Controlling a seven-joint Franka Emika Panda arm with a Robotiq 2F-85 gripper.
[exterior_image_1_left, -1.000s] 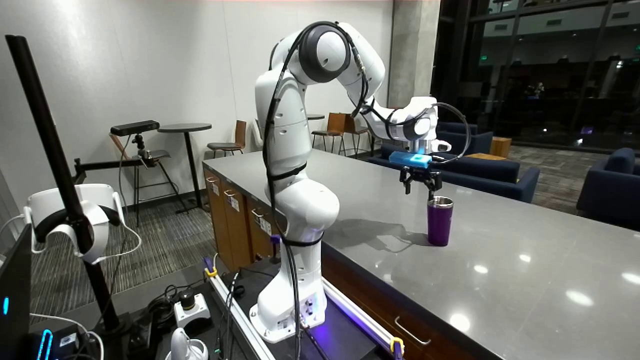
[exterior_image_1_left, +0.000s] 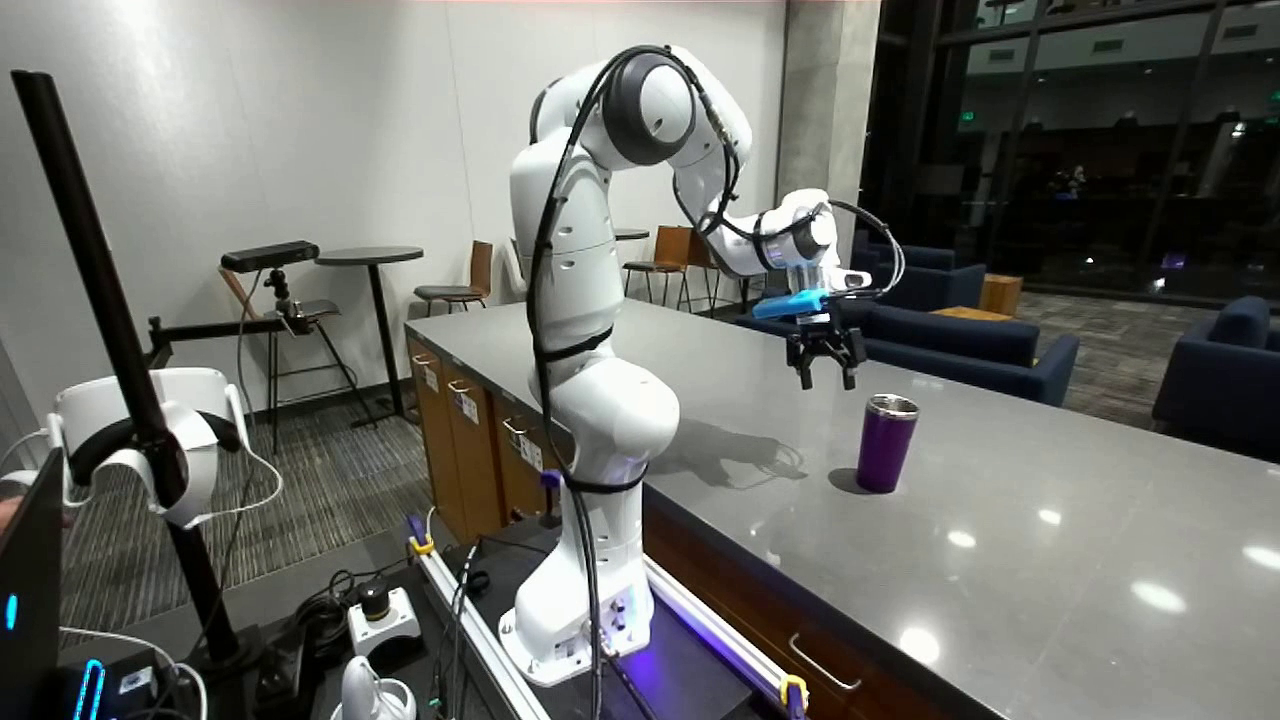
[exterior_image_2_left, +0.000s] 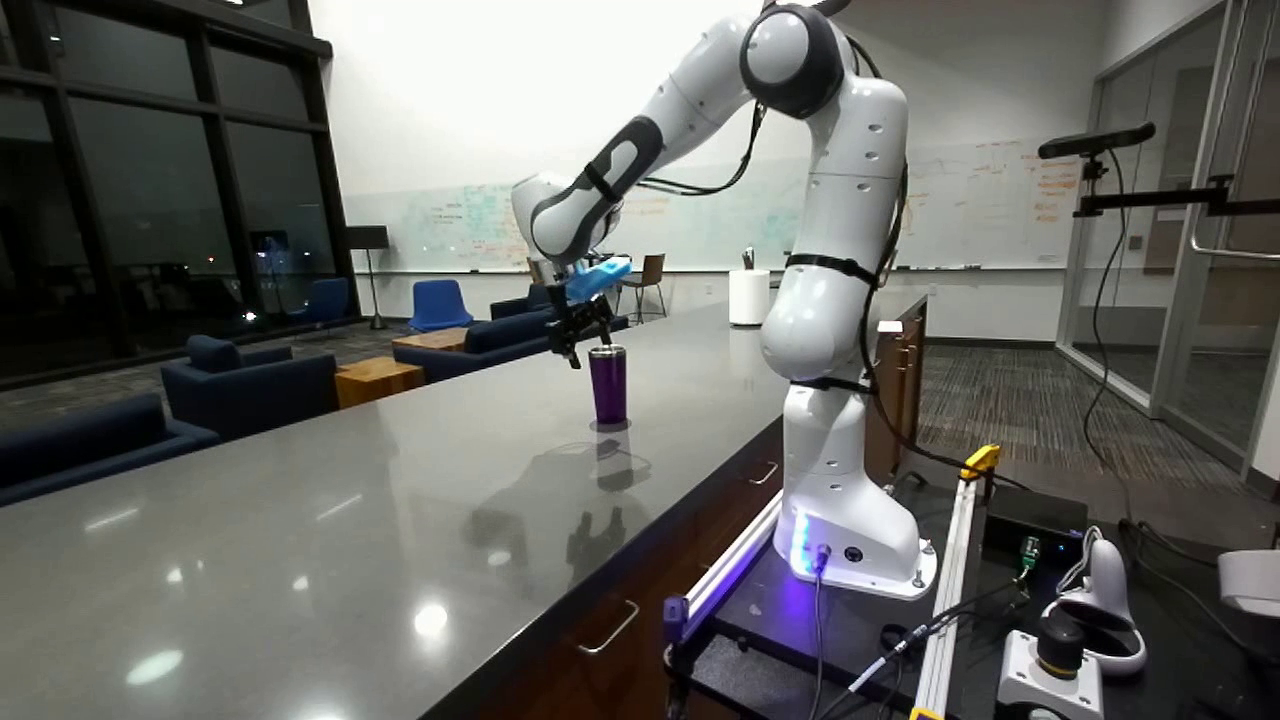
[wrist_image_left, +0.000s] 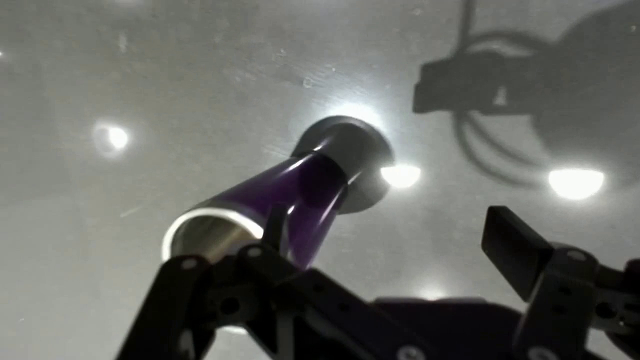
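Note:
A purple tumbler (exterior_image_1_left: 888, 450) with a silver rim is on the grey counter, its top leaning to the right in exterior view 1. My gripper (exterior_image_1_left: 828, 377) hangs tilted above the counter, left of the cup's rim, with its black fingers apart. In the wrist view, the gripper is open, with mostly bare counter showing between its fingertips. The cup (wrist_image_left: 288, 192) lies on the left finger's side, partly hidden behind that finger. Whether finger and cup touch, I cannot tell. In exterior view 2 the cup (exterior_image_2_left: 609, 386) appears just beneath the gripper.
Around the cup the counter (exterior_image_1_left: 1080, 540) is wide and clear, with shiny light reflections. A white container (exterior_image_2_left: 749, 298) stands farther along it. The counter's front edge runs beside the arm's base. Sofas (exterior_image_1_left: 948, 348) are beyond the far edge.
In exterior view 1 my gripper has moved left and tilted, and its right fingertip is no longer over the cup's rim. The cup stood upright before and now leans right.

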